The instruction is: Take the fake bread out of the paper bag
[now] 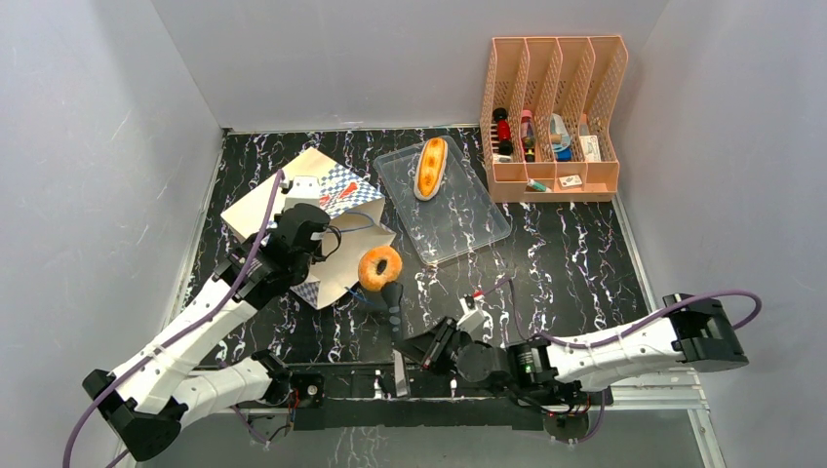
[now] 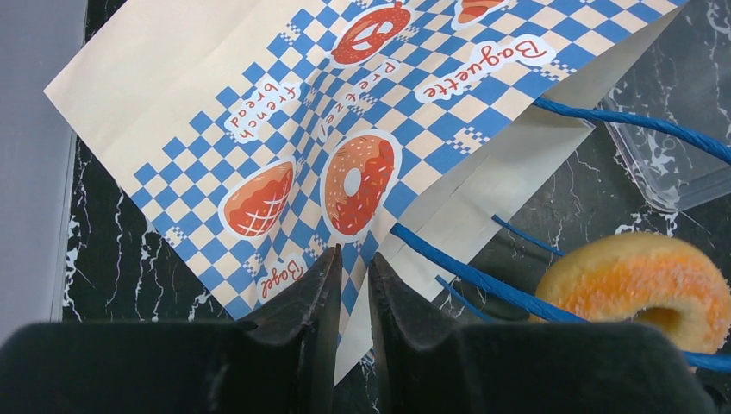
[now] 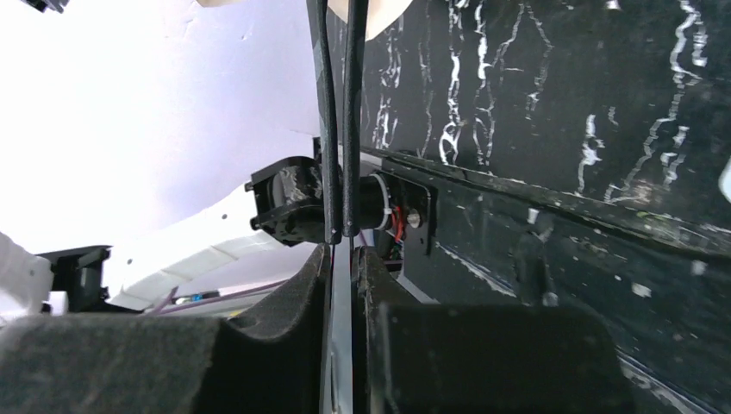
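Note:
The paper bag (image 1: 261, 200) lies tilted on the left of the dark table, its open mouth toward the lower right. In the left wrist view, my left gripper is at the rim of the checkered bag (image 2: 207, 185), fingertips a little apart with the paper edge running between them. A round bagel (image 1: 370, 259) hangs just outside the bag mouth, at the tips of black tongs (image 1: 394, 304). My right gripper is shut on these tongs; the bagel is out of its view. A baguette (image 1: 430, 168) lies on the clear tray (image 1: 463, 219).
Blue cord handles (image 2: 483, 280) of the bag stretch across near the bagel. An orange divided rack (image 1: 556, 183) with small items stands at the back right. Table to the right of the tray is clear.

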